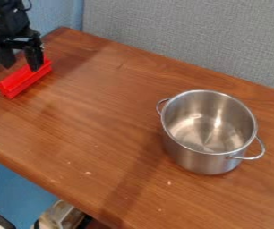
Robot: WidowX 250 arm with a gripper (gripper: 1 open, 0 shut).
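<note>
My black gripper (19, 55) hangs at the upper left of the camera view, open, its fingers pointing down over a long red block (26, 79) that lies at the table's left edge. The fingertips are near the top of the block's far end; whether they touch it I cannot tell. A steel pot (209, 156) with two side handles stands on the right half of the wooden table.
Grey padded walls (187, 36) border the back of the table. The middle of the table is clear. Below the left edge are a blue floor and some metal hardware (58, 215).
</note>
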